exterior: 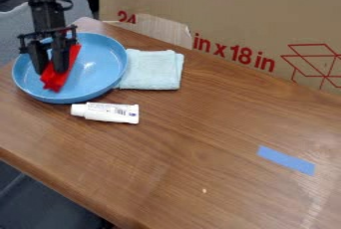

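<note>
My black gripper [52, 54] reaches down from the top left into a blue plate [100, 68] at the table's left, shut on a red object [56, 77] that is partly hidden behind the fingers. The red object is within the plate's outline; whether it touches the plate I cannot tell.
A white tube [104, 113] lies in front of the plate, and a folded pale cloth [154, 70] to its right. A large cardboard box [226, 19] stands along the back. A blue tape strip [285, 159] is at the right. The table's middle and front are clear.
</note>
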